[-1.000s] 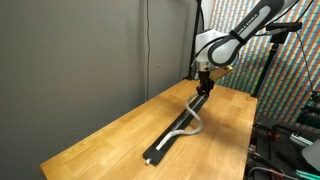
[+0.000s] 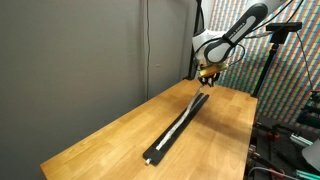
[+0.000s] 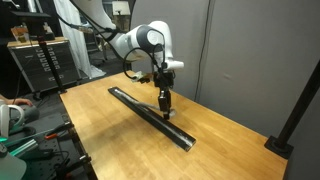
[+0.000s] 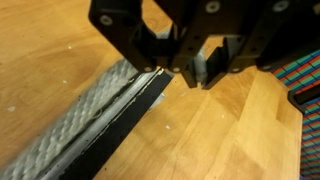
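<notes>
A long black bar or channel (image 2: pixel 152 157) lies on the wooden table. A pale grey, woven-looking strip (image 2: pixel 180 121) runs along it, nearly straight. In the wrist view the strip (image 4: pixel 85 112) lies close beside the black edge (image 4: pixel 118 140) and rises toward my gripper. My gripper (image 2: pixel 208 82) is at the bar's far end in exterior view 1, shut on the strip's end; a pale bit shows at the fingertips. In exterior view 2 my gripper (image 3: pixel 165 104) hangs above the bar (image 3: pixel 180 137), and the arm hides part of the strip.
The wooden table (image 2: pixel 90 150) is clear on both sides of the bar. A grey wall or partition (image 2: pixel 80 60) stands behind it. A colourful patterned item (image 4: pixel 300 75) shows at the right edge of the wrist view.
The strip was bowed out to one side of the bar; it is now pulled nearly straight along it. My gripper has moved a little toward and past the bar's far end.
</notes>
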